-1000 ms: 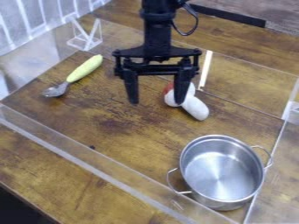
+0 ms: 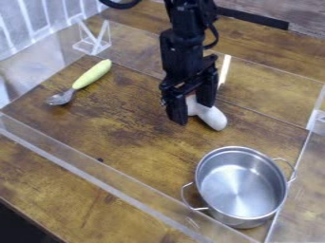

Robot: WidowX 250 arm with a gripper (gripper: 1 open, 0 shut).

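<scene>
My black gripper (image 2: 191,102) is low over a white oblong object (image 2: 210,118) right of the table's middle. Its fingers are open and straddle that object, which they partly hide. A steel pot (image 2: 241,187) with two handles sits at the lower right.
A silver spoon (image 2: 61,97) with a thick yellow handle lies at the left. A clear rack (image 2: 93,40) stands at the back left. Transparent walls edge the wooden table (image 2: 114,142); its middle left is clear.
My gripper has rotated and moved down and right onto the white object, hiding more of it. The other things have stayed where they were.
</scene>
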